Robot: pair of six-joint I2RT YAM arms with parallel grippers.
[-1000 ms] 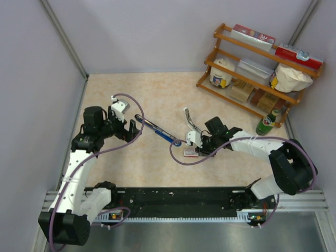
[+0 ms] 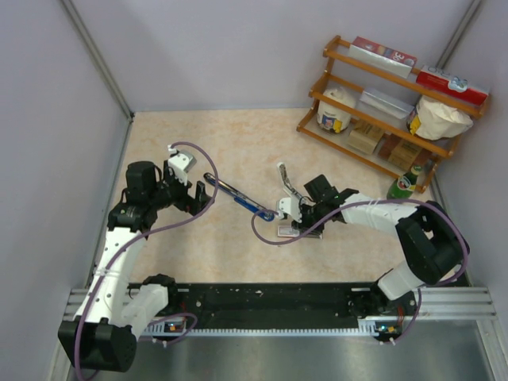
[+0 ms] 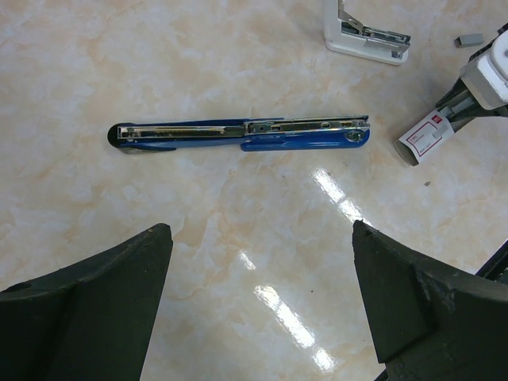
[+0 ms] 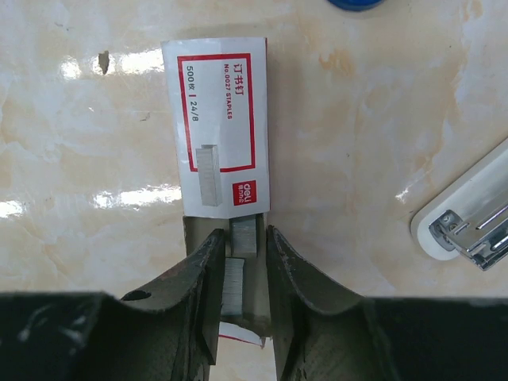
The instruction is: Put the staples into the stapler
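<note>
Across the table lies a long blue stapler point(image 3: 317, 139), its metal channel showing, with a smaller white stapler point(image 3: 349, 40) beyond it. The staple box point(image 4: 214, 87) is open at its near end, and grey staple strips show inside. One strip point(image 4: 209, 176) rests on its white lid. My right gripper is at the opening, fingers parted on either side of a strip point(image 4: 244, 238); a gap shows at the tips. Another strip point(image 4: 232, 287) lies closer in. On the left, my left gripper point(image 2: 200, 198) stands open and empty, away from the blue stapler.
A small grey piece point(image 3: 469, 40) lies near the white stapler. The wooden shelf point(image 2: 321, 83) with boxes and tubs stands at the back right, a green bottle point(image 2: 405, 182) beside it. Table space in front of the blue stapler is free.
My right arm has shifted slightly left and down, its gripper now farther over the staple box. The left arm and both staplers stay in place.
</note>
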